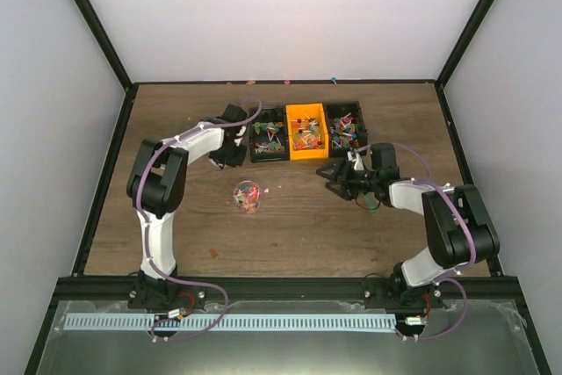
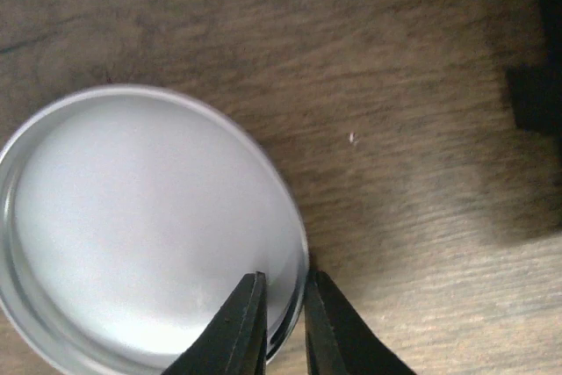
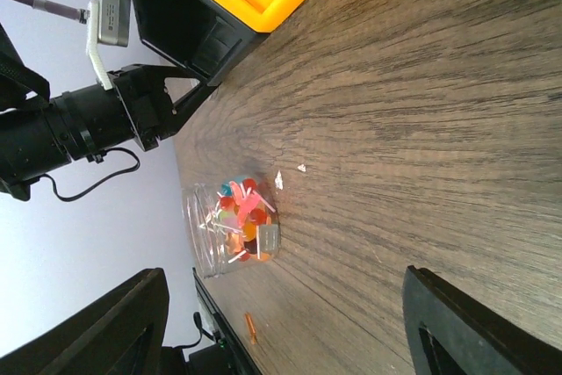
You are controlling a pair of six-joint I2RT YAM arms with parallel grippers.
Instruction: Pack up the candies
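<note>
A round pale lid [image 2: 149,217] with a raised rim lies flat on the wood at the left wrist view's lower left. The fingertips of my left gripper straddle its rim, partly spread, with a bit of lid showing between them; whether they grip it is not clear. A clear jar [image 1: 248,197] full of colourful candies rests on the table's left-middle; the right wrist view shows this candy jar [image 3: 241,221] far off. My right gripper holds its fingers wide apart over bare wood, nothing between them.
Two black bins [image 1: 269,158] [image 1: 327,111] flank an orange bin [image 1: 307,155] at the back, all with candies inside. A green piece [image 1: 370,201] lies under the right arm. Small scraps [image 3: 279,180] lie near the jar. The table's front middle is free.
</note>
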